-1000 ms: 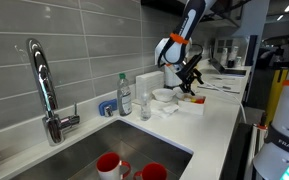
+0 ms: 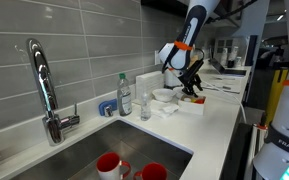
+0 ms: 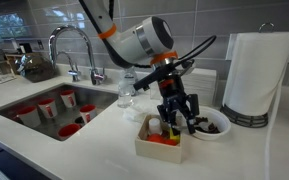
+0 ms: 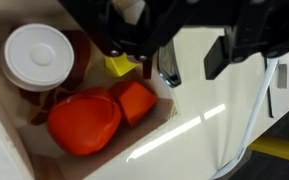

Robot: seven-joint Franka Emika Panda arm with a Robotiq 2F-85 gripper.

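My gripper is over the edge of a small open box [image 3: 162, 152]. Its fingers stand apart, so it looks open. A dark object with a grey edge [image 4: 168, 66] shows near the left finger; I cannot tell what it is, or whether it touches. Inside the box lie a round red item [image 4: 84, 122], a red block [image 4: 134, 100], a yellow block [image 4: 118, 66] and a white round-lidded container [image 4: 38, 54]. In the second exterior view the dark gripper hangs at the box's right side and partly hides its contents.
A white bowl with dark contents [image 3: 211, 128] stands right behind the gripper, beside a paper towel roll [image 3: 256, 75]. The sink [image 3: 69, 125] holds several red cups. Bottles [image 2: 124, 95] stand behind the sink. The counter [image 3: 109, 155] in front of the box is clear.
Over the box, the arm and gripper have shifted slightly. The box and the things on the counter and in the sink look unmoved.
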